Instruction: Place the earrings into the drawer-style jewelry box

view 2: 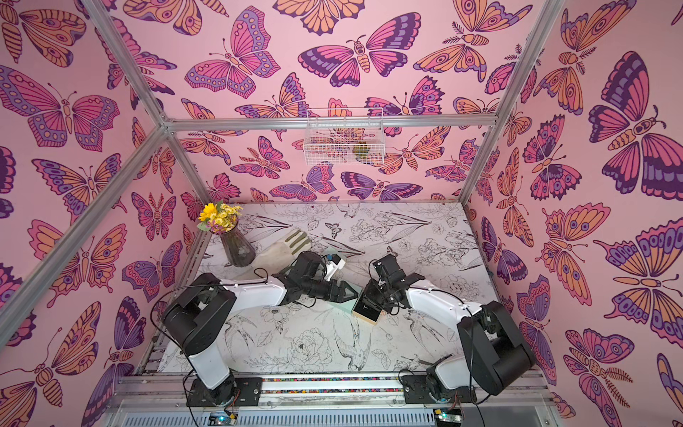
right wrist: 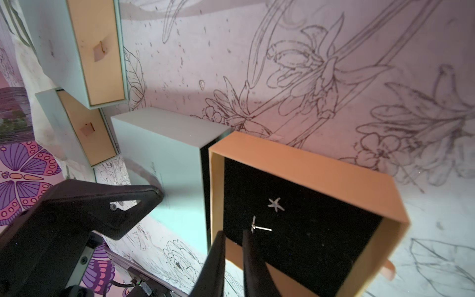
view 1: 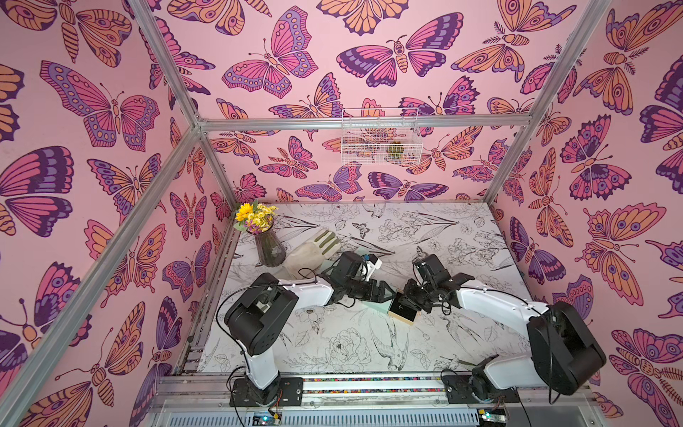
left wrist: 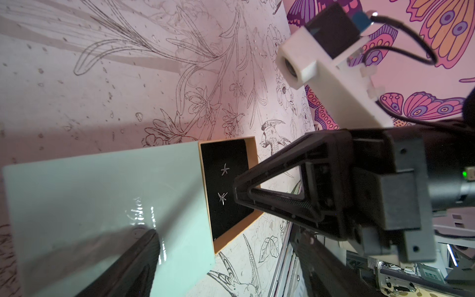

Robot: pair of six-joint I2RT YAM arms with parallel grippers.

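The mint jewelry box (left wrist: 108, 203) lies on the table with its black-lined drawer (right wrist: 306, 237) pulled out toward the right. Inside the drawer rest two small silver star-shaped earrings, one earring (right wrist: 276, 204) flat and the other earring (right wrist: 257, 227) seen partly edge-on. My right gripper is shut over the drawer near the earrings, with nothing visible between its fingertips. My left gripper stands open at the mint box; one of its fingers (right wrist: 141, 198) appears beside or against the box's cover, though contact is unclear.
Two more mint box parts with tan faces, an upper box (right wrist: 96, 54) and a lower box (right wrist: 86, 126), are on the left. A vase of flowers (view 1: 269, 245) and a work glove (view 1: 306, 257) are at the back left. The table is clear at the front and right.
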